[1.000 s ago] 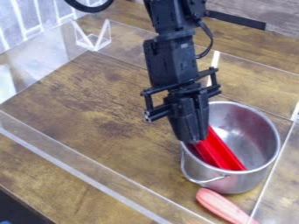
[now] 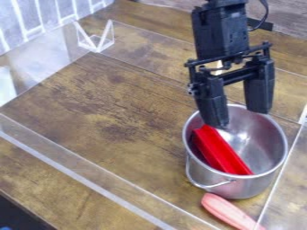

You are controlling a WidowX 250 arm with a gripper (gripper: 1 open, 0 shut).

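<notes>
My black gripper [image 2: 236,106] stands open above the rim of a silver metal pot [image 2: 257,187] at the right of the camera view, its two fingers spread apart. Inside the pot a long red object [image 2: 223,152] leans diagonally against the left side of the interior. A pink object [image 2: 229,211] lies on the wooden table just in front of the pot.
The wooden table [image 2: 99,121] is clear across the left and middle. A clear plastic piece [image 2: 93,39] stands at the back left, near a white slatted rack [image 2: 32,17]. Clear strips cross the table's edges.
My gripper has moved up and to the right from low in the pot, and its fingers are now spread wider. The red object stays in the pot.
</notes>
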